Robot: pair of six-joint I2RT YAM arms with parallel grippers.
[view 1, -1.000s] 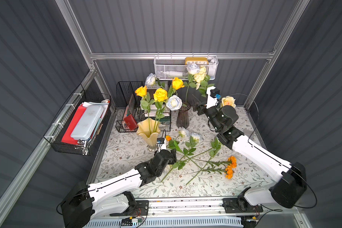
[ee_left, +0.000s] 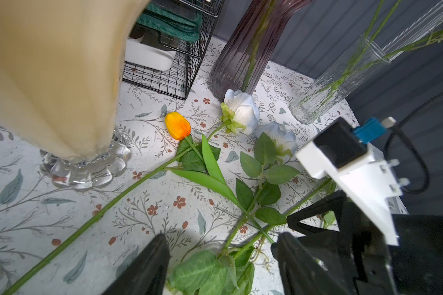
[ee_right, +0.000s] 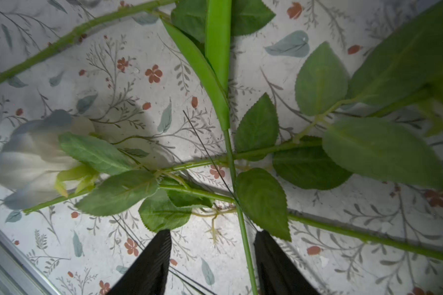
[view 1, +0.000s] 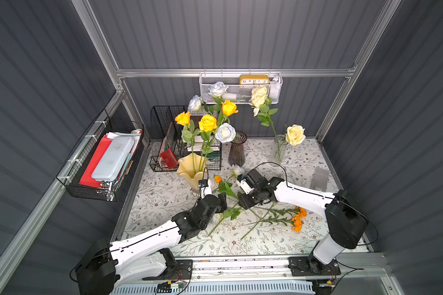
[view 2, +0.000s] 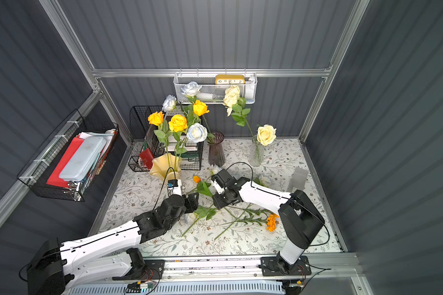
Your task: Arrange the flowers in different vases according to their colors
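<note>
An orange tulip [ee_left: 177,125] and white roses [ee_left: 241,110] lie on the table, their green stems crossing. Orange marigolds [view 1: 297,224] lie to the right. Yellow roses [view 1: 207,123] stand in the cream vase [view 1: 191,167]; white roses [view 1: 225,132] rise around them. A stem stands in the purple vase [ee_left: 253,44]. Cream roses [view 1: 294,134] are at the clear vase [view 1: 278,150]. My open left gripper is empty over leaves. Above the crossing stems, my right gripper has its fingers apart; the tulip stem [ee_right: 243,241] runs below, near its right-hand finger.
The two gripper heads are close together in the middle. A black wire rack [view 1: 157,147] stands behind the cream vase, and a wall basket [view 1: 221,91] hangs at the back. The table's front left is bare.
My right arm has come down from beside the purple vase to the stems on the table, moving forward and left. The tall white rose above the purple vase has leaned left. The left arm has barely moved.
</note>
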